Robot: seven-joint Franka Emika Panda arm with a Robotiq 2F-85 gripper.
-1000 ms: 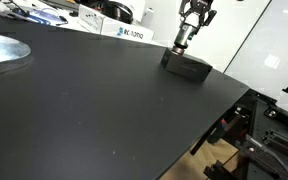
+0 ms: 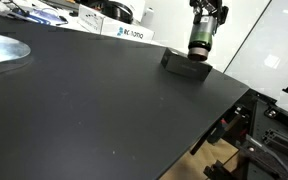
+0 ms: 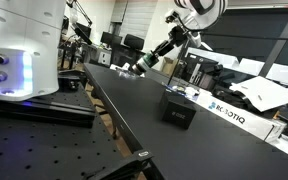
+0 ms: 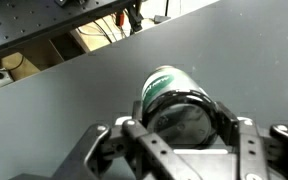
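My gripper (image 2: 209,14) is shut on a can (image 2: 201,40), which has a green band and a brownish lower end. In the wrist view the can (image 4: 171,78) points away from the fingers (image 4: 231,132), its round dark end towards the camera. Exterior view 1 shows it hanging in front of the black box (image 2: 187,64), its lower end overlapping the box in the picture. From the other side, exterior view 2 has the can (image 3: 142,65) tilted in the air beyond the box (image 3: 177,110), clear of it.
A wide dark tabletop (image 2: 94,105) lies mostly bare. Its edge runs along the right in exterior view 1, with dark equipment (image 2: 264,135) beyond. A white box with lettering (image 2: 129,30) stands at the back; something pale and shiny (image 2: 2,52) is at the left.
The can has moved from above the black box, to the right and towards exterior view 1's camera. It now hangs more upright there. The box has stayed where it was.
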